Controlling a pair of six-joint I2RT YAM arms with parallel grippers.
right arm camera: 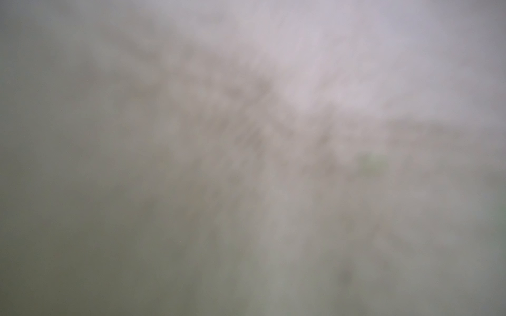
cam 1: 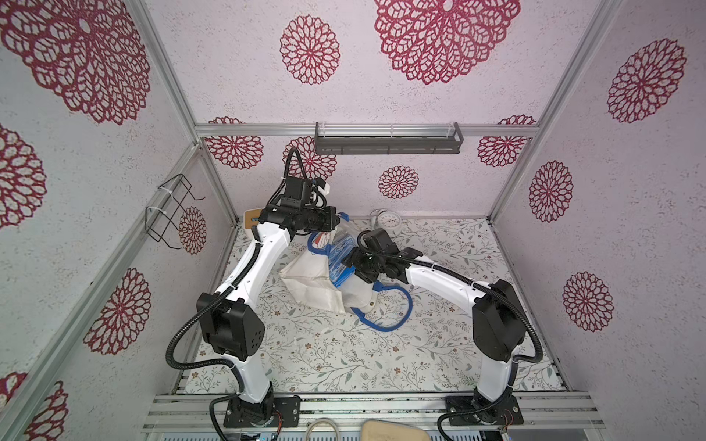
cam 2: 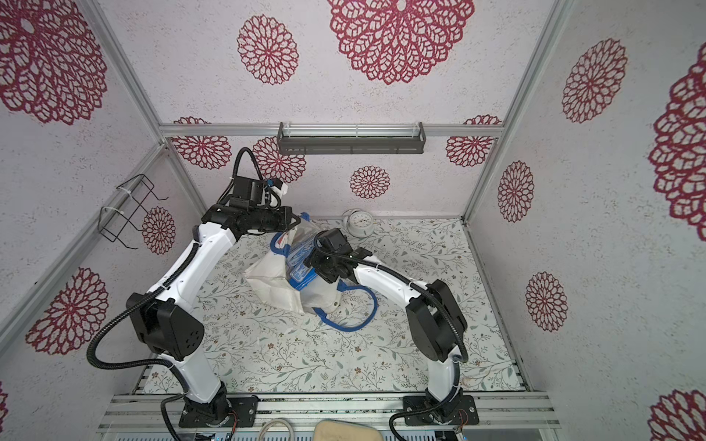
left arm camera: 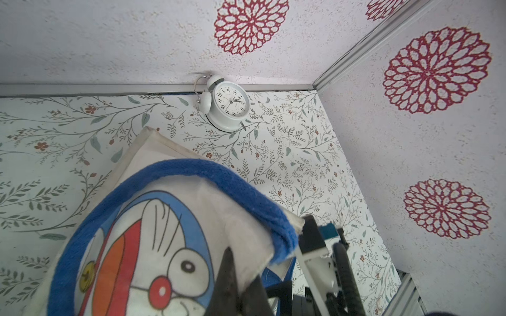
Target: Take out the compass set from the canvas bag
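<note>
The white canvas bag (cam 1: pixel 312 286), with blue handles and a cartoon face, is held up at the centre. Inside its mouth a blue-and-clear pack (cam 2: pixel 301 268), likely the compass set, shows. My left gripper is shut on the bag's cloth at its upper edge, beside a blue handle. My right gripper (cam 1: pixel 353 261) is at the bag's opening beside the pack; its fingers are hard to make out in the top views, and its wrist view is only a blur of pale material.
A white alarm clock (left arm camera: pixel 232 102) stands at the back wall. A dark shelf (cam 1: pixel 386 145) hangs above it. The right part of the table is clear.
</note>
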